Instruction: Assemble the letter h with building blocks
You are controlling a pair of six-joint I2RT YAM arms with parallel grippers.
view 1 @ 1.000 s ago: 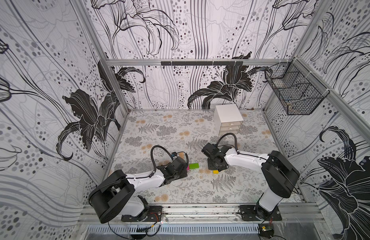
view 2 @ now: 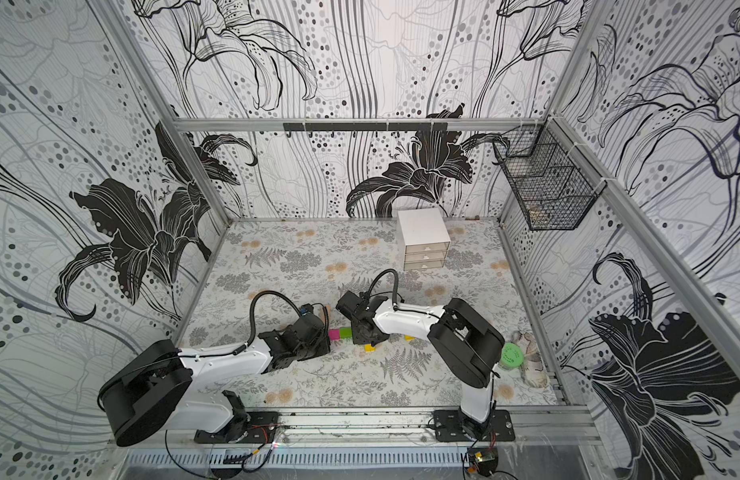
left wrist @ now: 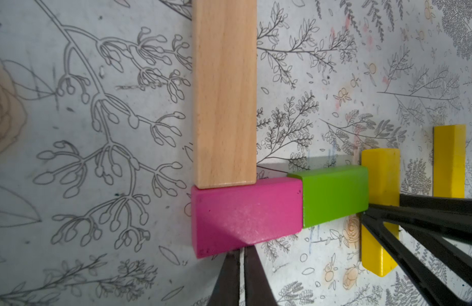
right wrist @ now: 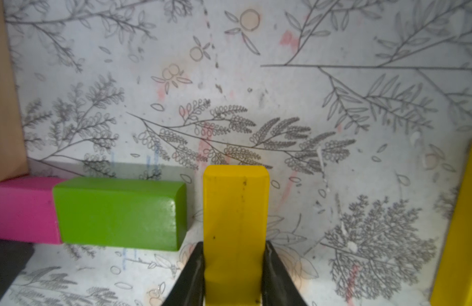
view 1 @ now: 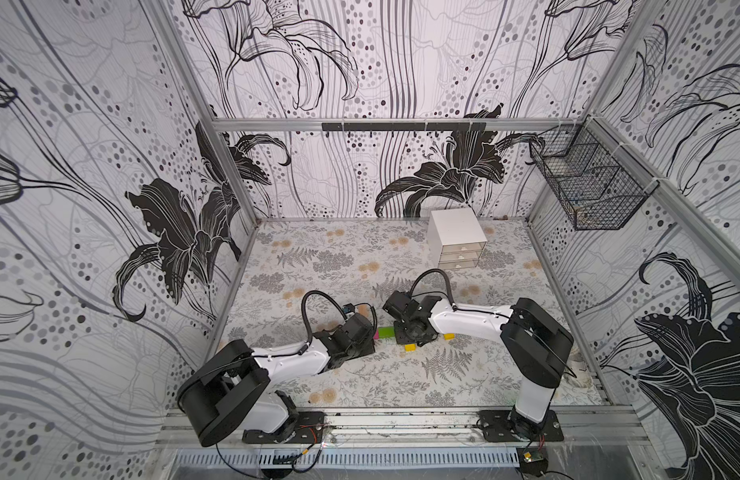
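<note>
In the left wrist view a long plain wooden block [left wrist: 225,97] meets the top edge of a pink block [left wrist: 248,214], whose right end touches a green block [left wrist: 335,196]. My left gripper is shut at the pink block's near side; its tips are partly hidden there and only a thin gap shows between its fingers. A yellow block [right wrist: 234,229] stands lengthwise between the fingers of my right gripper, shut on it. In the right wrist view a narrow gap separates it from the green block's [right wrist: 118,214] right end. Whether it touches the table cannot be told.
Another yellow block [right wrist: 460,229] lies to the right of the held one. A white drawer unit [view 1: 457,238] stands at the back. A green round thing [view 2: 511,355] sits at the far right. The table behind the blocks is largely clear.
My right gripper has moved left with the yellow block, closing in on the green block. Another yellow block has come into sight behind it. The left arm has stayed still.
</note>
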